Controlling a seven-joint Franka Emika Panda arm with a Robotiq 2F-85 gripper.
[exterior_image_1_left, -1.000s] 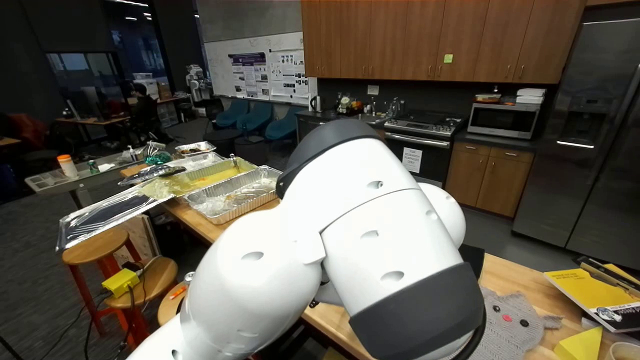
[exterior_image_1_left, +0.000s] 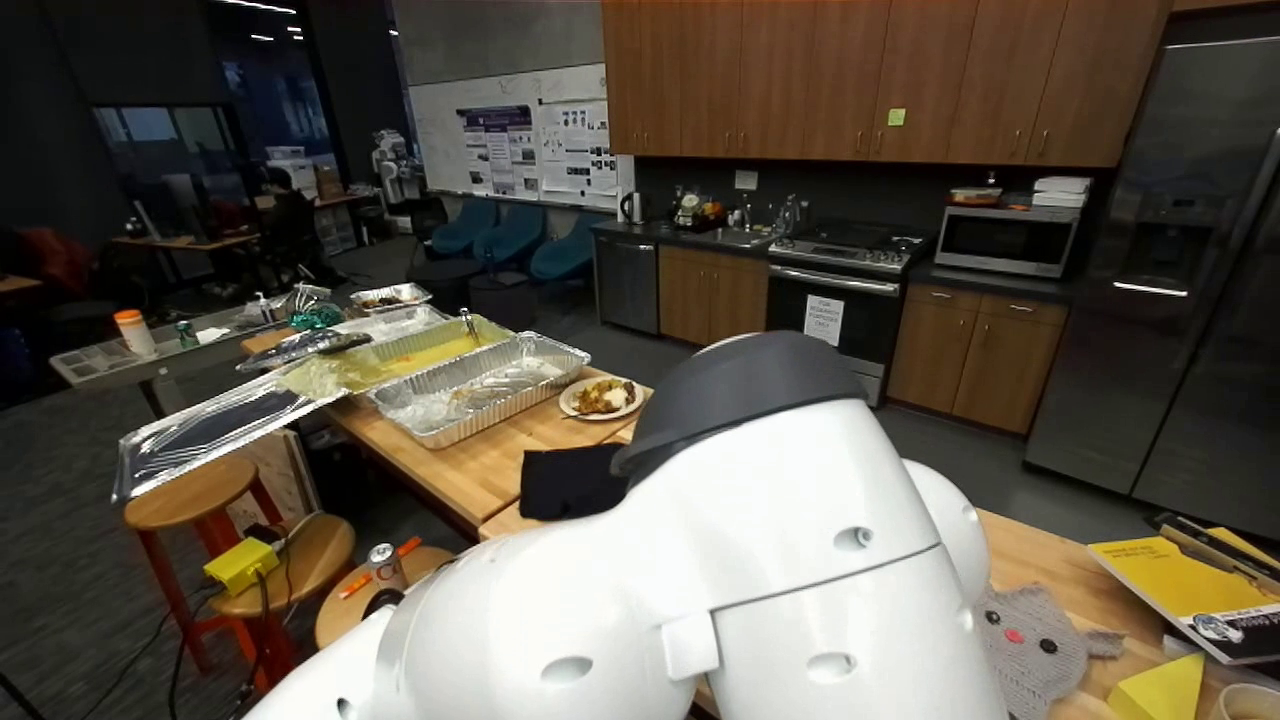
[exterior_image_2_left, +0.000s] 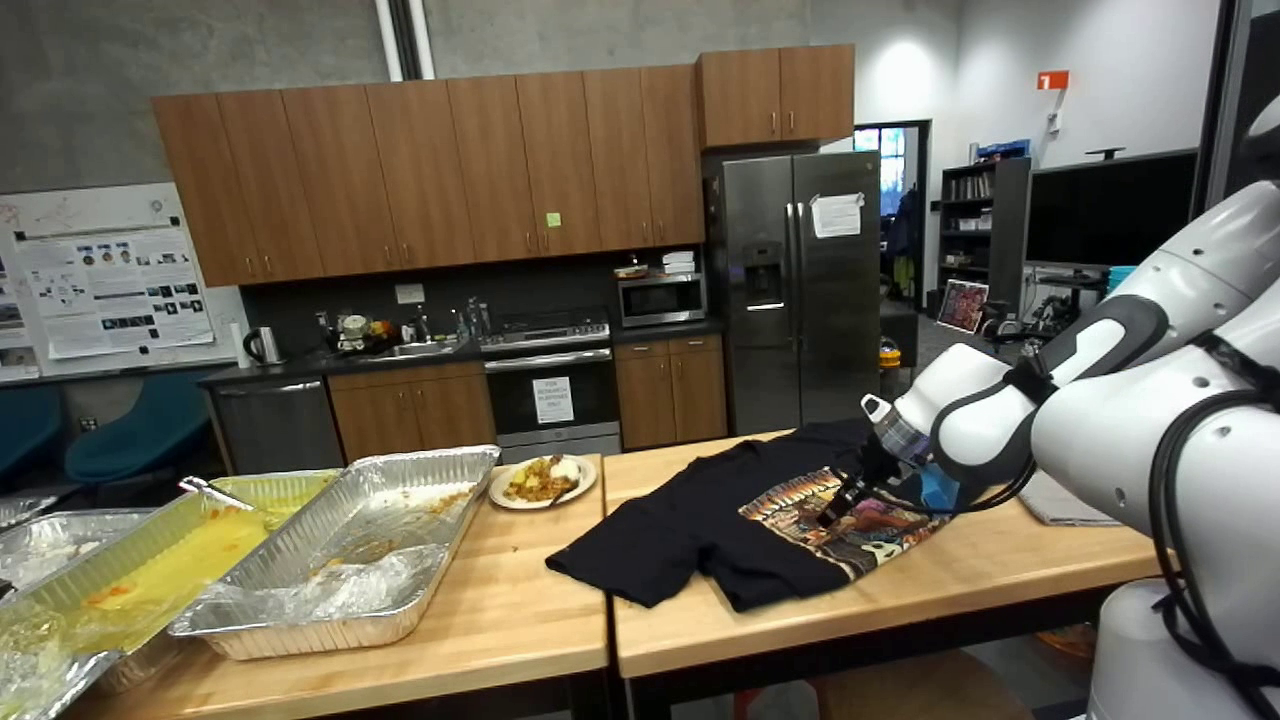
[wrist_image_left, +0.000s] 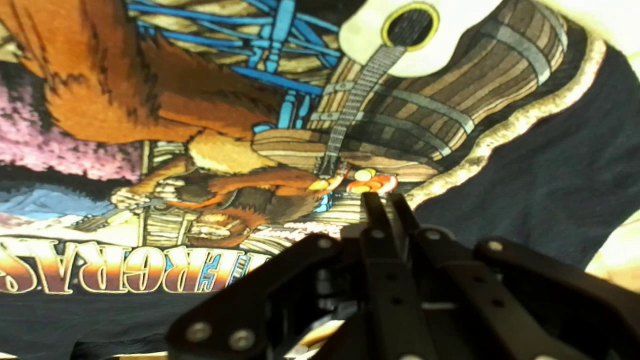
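Note:
A black T-shirt (exterior_image_2_left: 672, 528) is spread over the wooden table, with a colourful print of a brown furry figure, a guitar and lettering. Its print fills much of the wrist view, while plain black fabric (wrist_image_left: 510, 204) shows at the right. One dark part of the shirt (exterior_image_1_left: 564, 482) shows past the arm in exterior view 1. My gripper is shut over the print's lower edge, near the painted barrel, with nothing visible between its fingers. From the side, the gripper (exterior_image_2_left: 833, 514) points down at the shirt; whether its tips touch the fabric I cannot tell.
Left of the shirt stand a plate of food (exterior_image_2_left: 542, 481) and foil trays (exterior_image_2_left: 348, 564). A grey knitted toy (exterior_image_1_left: 1034, 648), a yellow book (exterior_image_1_left: 1182, 588) and a yellow block (exterior_image_1_left: 1158, 689) lie at the right. Bare tabletop (exterior_image_2_left: 684, 636) runs along the front.
The arm has shifted and changed pose in exterior view 1, its upper dark joint now lower and further right. The food plate and a dark part of the shirt have come into view.

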